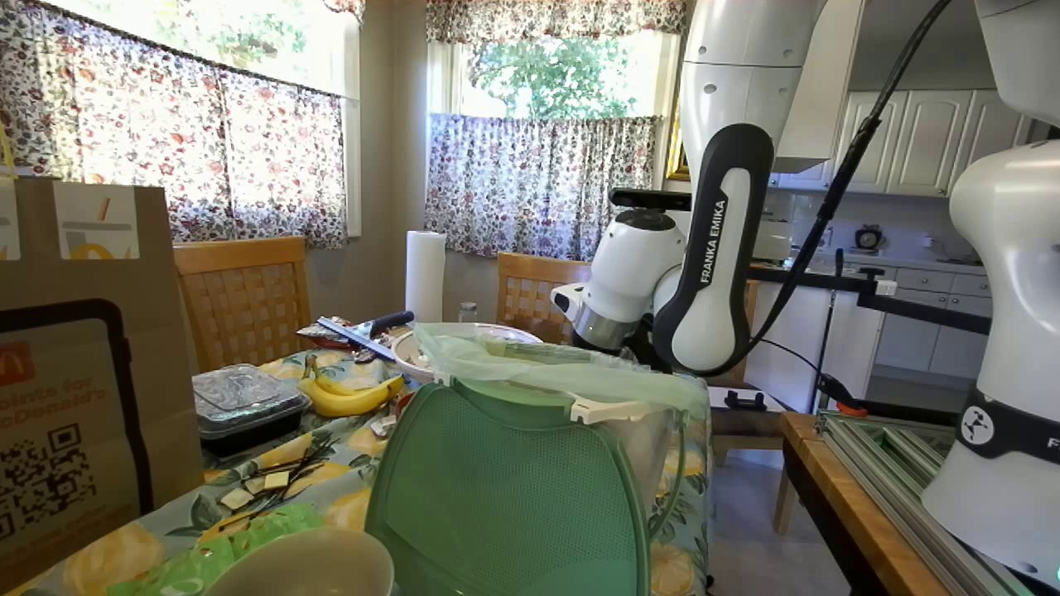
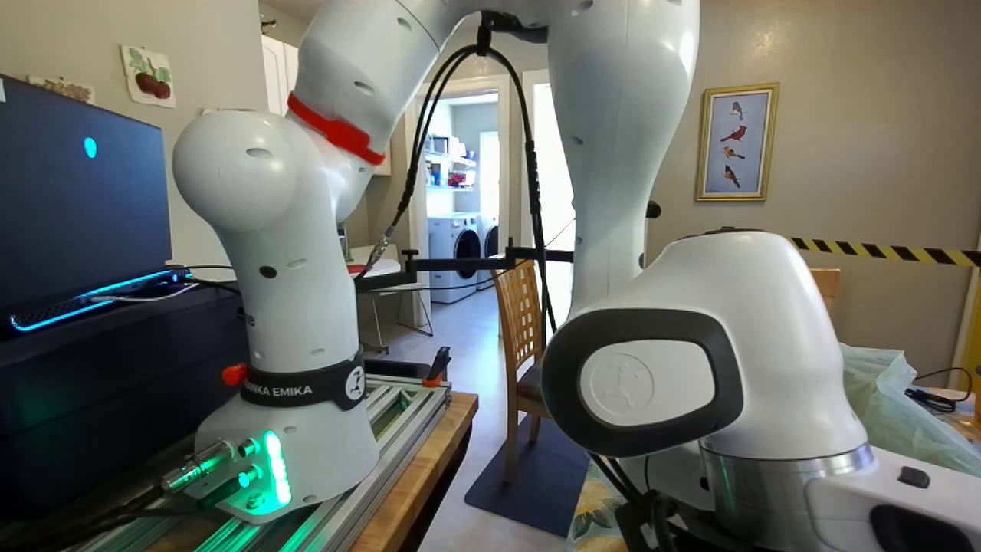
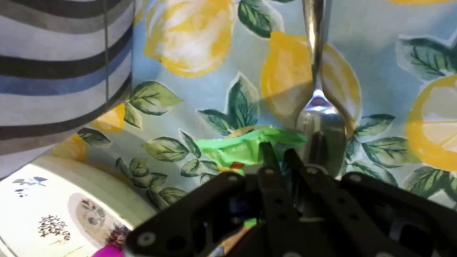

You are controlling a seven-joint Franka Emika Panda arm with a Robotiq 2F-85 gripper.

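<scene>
In the wrist view a bright green wrapper (image 3: 231,148) with a small red-orange mark reaches to both sides of my fingertips. My gripper is shut, with part of the wrapper between its fingers. Just right of it a metal spoon (image 3: 322,132) lies on the lemon-print cloth, bowl towards the gripper and handle pointing up the frame. How far the wrapper stands off the cloth is hard to judge. Exterior view 1 has the fingers hidden behind the bagged green bin (image 1: 517,487); exterior view 2 shows the hand only in part, without fingertips.
A striped container (image 3: 60,72) and a flower-patterned bowl (image 3: 90,188) stand left of the gripper. Elsewhere on the table are bananas (image 1: 349,397), a black tray with a clear lid (image 1: 248,399) and a paper bag (image 1: 89,377). Cloth right of the spoon is clear.
</scene>
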